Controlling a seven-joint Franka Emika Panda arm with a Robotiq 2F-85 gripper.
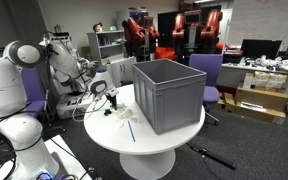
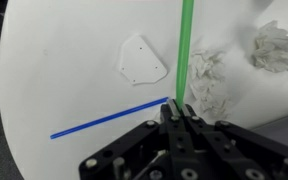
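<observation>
In the wrist view a thin green stick (image 2: 185,48) runs up from between the fingertips of my gripper, which is shut on one end of it. The stick hangs over the white table. A blue stick (image 2: 109,118) lies flat on the table, left of my fingers, its right end close to them. In the exterior view my gripper (image 1: 112,98) is above the left part of the round table (image 1: 144,143); the green stick is hard to make out there. The same blue stick (image 1: 132,131) lies near the table's front.
A tall grey bin (image 1: 171,103) stands on the table's right half. Crumpled tissues (image 2: 208,84) lie right of the green stick, with another crumpled tissue (image 2: 275,48) farther right. A flat white piece (image 2: 141,61) lies above the blue stick. The table's left front is otherwise clear.
</observation>
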